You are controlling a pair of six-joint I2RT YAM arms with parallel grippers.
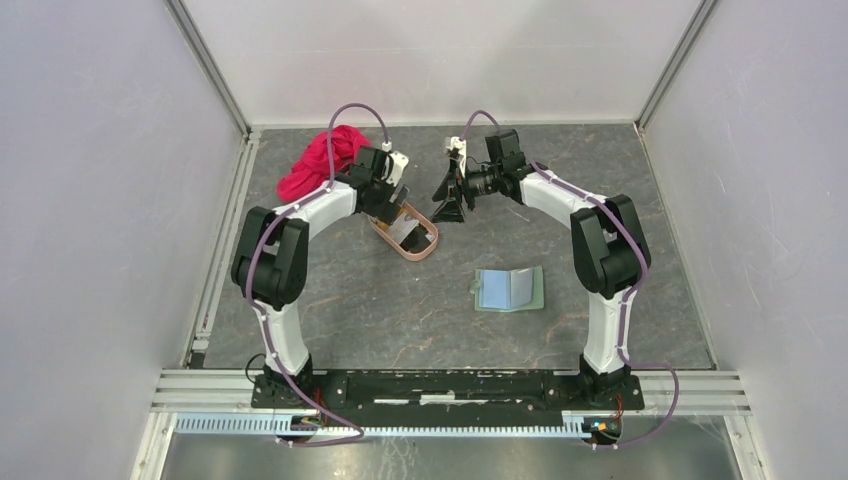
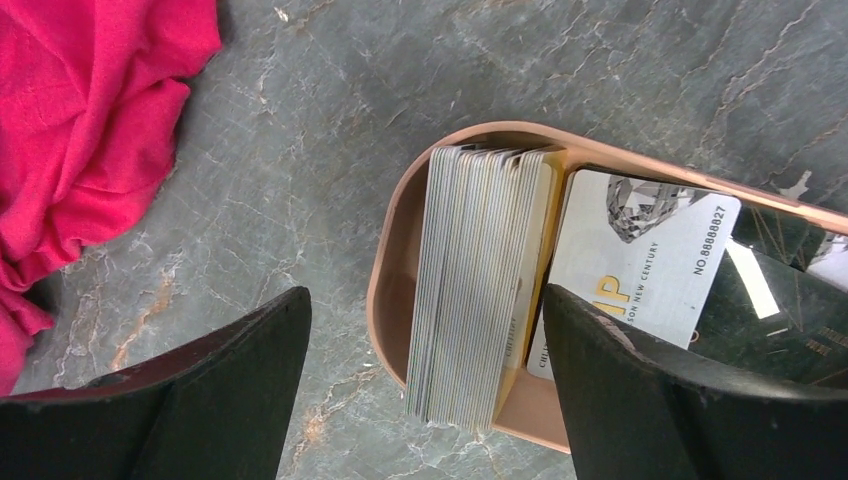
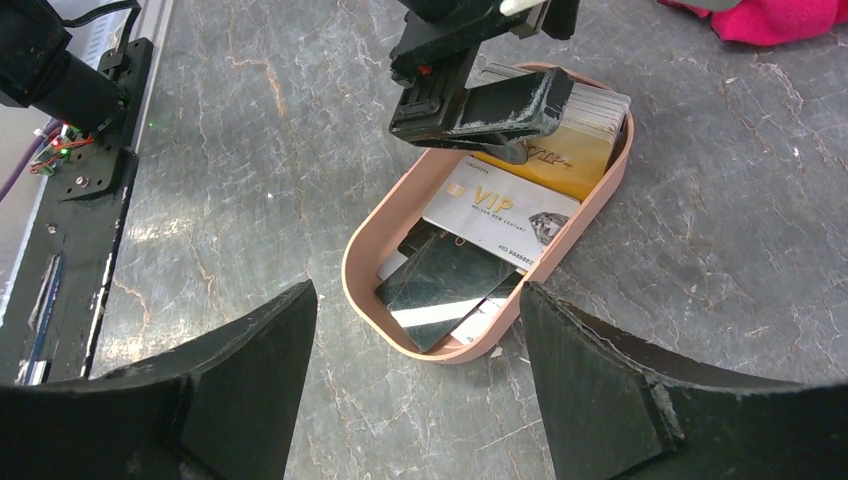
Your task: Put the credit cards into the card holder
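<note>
A pink oval tray (image 1: 416, 254) holds a stack of cards (image 2: 465, 280), a white VIP card (image 3: 500, 215) and dark cards (image 3: 445, 290). My left gripper (image 1: 393, 208) is over the stack at the tray's upper end; its fingers stand apart on either side of the stack in the left wrist view, with no clear sign of contact. My right gripper (image 1: 446, 205) stands open just right of the tray, nothing between its fingers. A green-backed card holder with blue pages (image 1: 494, 289) lies open at the lower right.
A red cloth (image 1: 310, 165) is bunched at the back left. The grey table is bare around the card holder and at the front left. Pale walls close in the sides and back.
</note>
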